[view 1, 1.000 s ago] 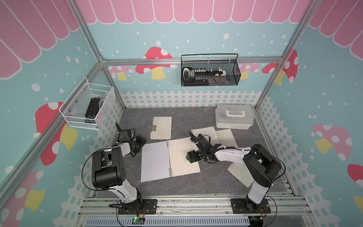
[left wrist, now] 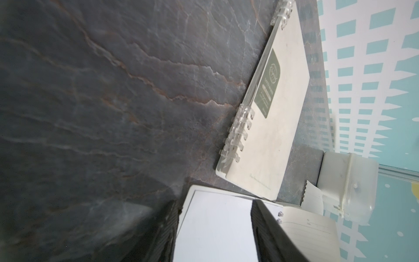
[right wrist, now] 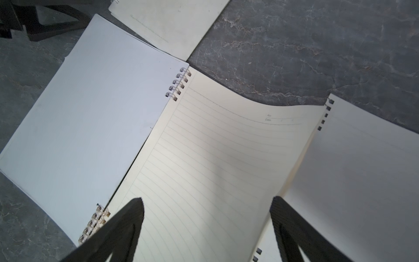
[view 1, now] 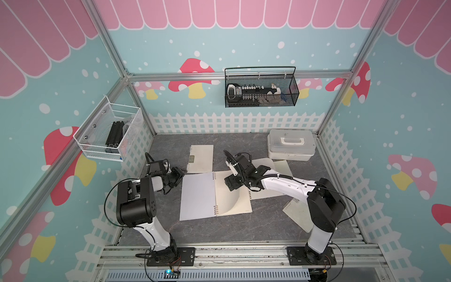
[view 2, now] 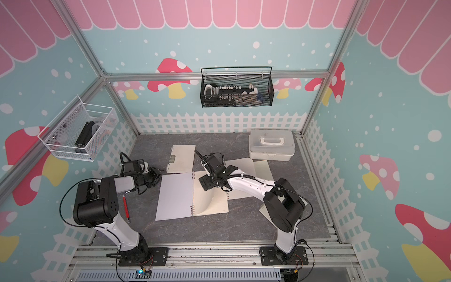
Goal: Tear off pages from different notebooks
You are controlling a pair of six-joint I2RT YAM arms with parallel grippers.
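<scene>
A large spiral notebook lies open in the middle, with a blank white left side (view 1: 196, 195) and a lined cream page (right wrist: 209, 166) that curves up toward its right edge. My left gripper is at its upper-left corner, part open with nothing seen between its fingers. My right gripper hovers open over the cream page. A smaller notebook (left wrist: 277, 126) with a green label lies behind. More notebook sheets (right wrist: 362, 174) lie to the right, under or beside the cream page.
A plastic case (view 1: 291, 143) stands at the back right. A pad (view 1: 296, 216) lies front right, partly under my right arm. A red pen (view 2: 126, 206) lies at the left. A white basket (view 1: 108, 131) and black basket (view 1: 260, 89) hang on walls. Bare table shows at front.
The open notebook has shifted, mostly rightward and back, and its cream page now curves. My right gripper has moved left and back. My left gripper has moved slightly.
</scene>
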